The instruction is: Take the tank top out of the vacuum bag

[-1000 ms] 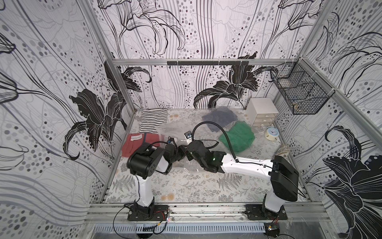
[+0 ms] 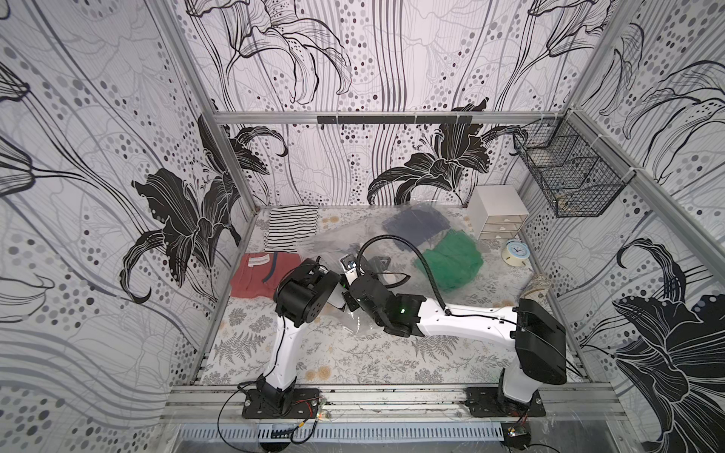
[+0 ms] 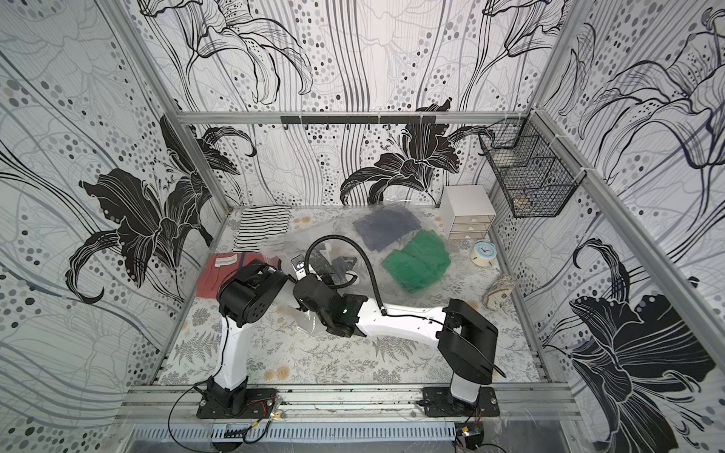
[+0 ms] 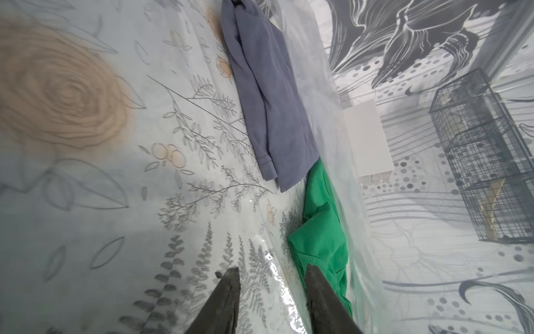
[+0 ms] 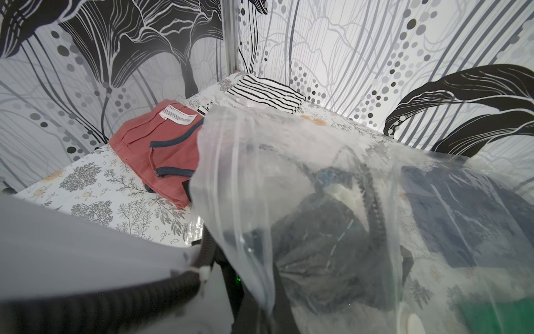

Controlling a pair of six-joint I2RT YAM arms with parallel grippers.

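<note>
The clear vacuum bag (image 5: pixel 239 222) lies spread across the table, its zip edge lifted at the left end. Through its film show a blue-grey garment (image 2: pixel 417 225) and a green garment (image 2: pixel 458 260); which one is the tank top I cannot tell. My left gripper is inside the bag, fingers apart and empty, with the green garment (image 4: pixel 322 245) and blue-grey garment (image 4: pixel 272 89) ahead of it. In the right wrist view its dark body shows through the film. My right gripper is shut on the bag's edge at the mouth.
Outside the bag, a red garment with navy trim (image 2: pixel 260 275) and a striped cloth (image 2: pixel 293 228) lie at the left. A white drawer box (image 2: pixel 498 207), a clock (image 2: pixel 515 253) and a wire basket (image 2: pixel 577 173) stand or hang at the right. The front of the table is clear.
My left arm has swung toward the back and right, its gripper passing under the right one deeper into the bag. The right gripper has shifted slightly left and toward the front.
</note>
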